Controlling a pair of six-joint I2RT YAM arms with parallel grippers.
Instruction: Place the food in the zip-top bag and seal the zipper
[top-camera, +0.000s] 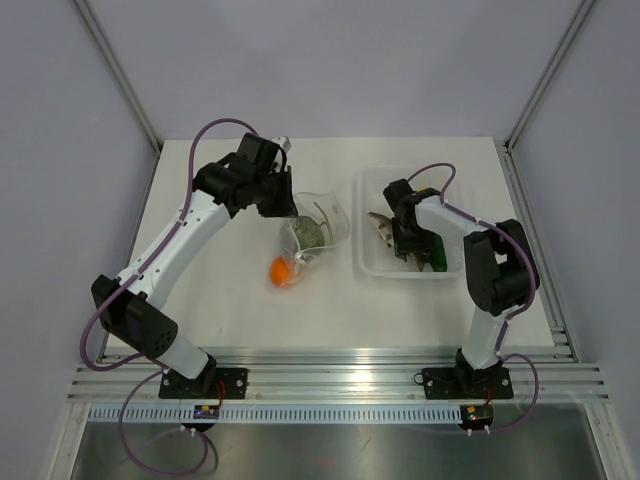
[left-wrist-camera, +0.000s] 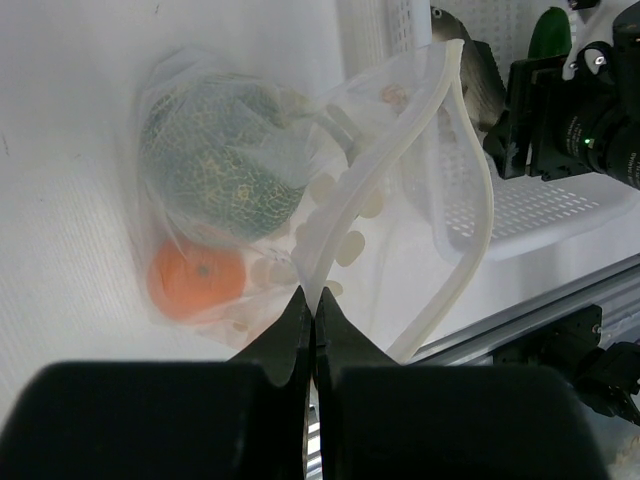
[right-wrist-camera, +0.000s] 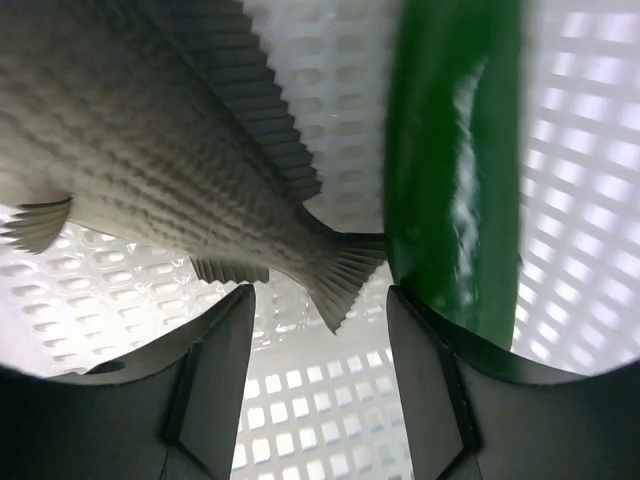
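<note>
The clear zip bag (left-wrist-camera: 360, 200) holds a green netted melon (left-wrist-camera: 220, 160) and an orange fruit (left-wrist-camera: 195, 280). My left gripper is shut at the bag's rim, the thin plastic edge running into its fingertips. My right gripper is down inside the white bin, its fingers around the tail end of a grey fish (right-wrist-camera: 180, 160), beside a green cucumber (right-wrist-camera: 455, 170); how firmly the fingers hold the fish is unclear in the right wrist view.
The white perforated bin (top-camera: 365, 255) stands right of the bag. The table (top-camera: 220, 300) is clear at the lower left and front.
</note>
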